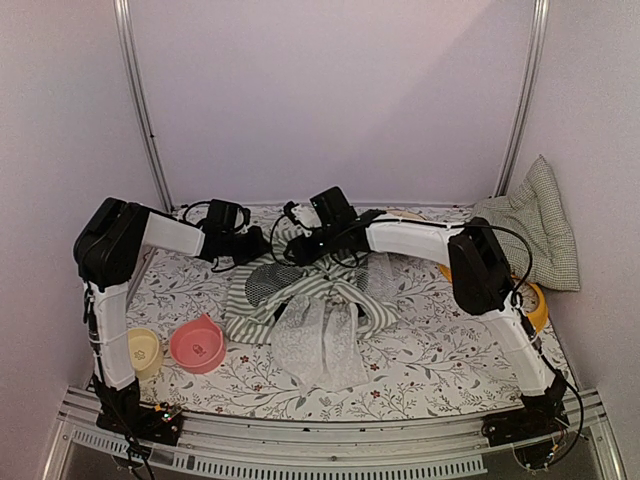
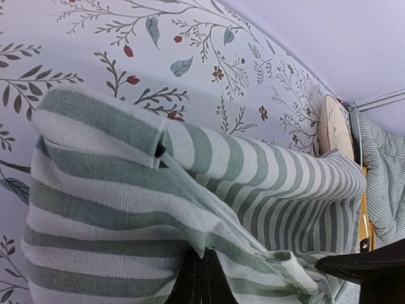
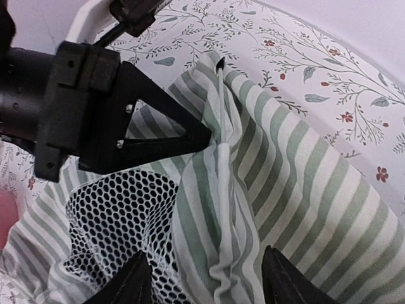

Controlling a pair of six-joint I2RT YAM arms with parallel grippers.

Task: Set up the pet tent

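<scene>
The pet tent lies collapsed as green-and-white striped cloth (image 1: 250,310) with a dark mesh panel (image 3: 114,215) and white lace (image 1: 315,355). A thin pale pole shows along a fabric sleeve (image 2: 196,183). My left gripper is shut at the striped cloth on the tent's left part; whether fabric is between its fingertips is hard to tell. My right gripper (image 1: 297,250) is over the middle of the cloth, a dark fingertip beside the bunched sleeve in the right wrist view; whether it is open or shut is unclear there.
A pink bowl (image 1: 197,350) and cream bowl (image 1: 138,355) stand front left. A checked cushion (image 1: 525,230) lies at right above a yellow ring (image 1: 535,315). A round pale object at the back is partly hidden. Front right floor is clear.
</scene>
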